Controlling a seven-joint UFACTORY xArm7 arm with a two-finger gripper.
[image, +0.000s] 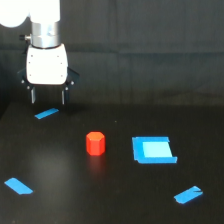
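Note:
A red hexagonal block (95, 143) stands on the dark table, left of the middle in the camera view. To its right, blue tape frames a pale square (156, 149), with nothing on it. My gripper (48, 96) hangs at the far left, pointing down, behind and to the left of the block and well apart from it. Its two thin dark fingers are spread wide, with no object visible between them.
Short blue tape strips lie at the back left (47, 113), front left (18, 186) and front right (188, 195). A dark curtain (140, 60) closes off the back. Otherwise the tabletop is bare.

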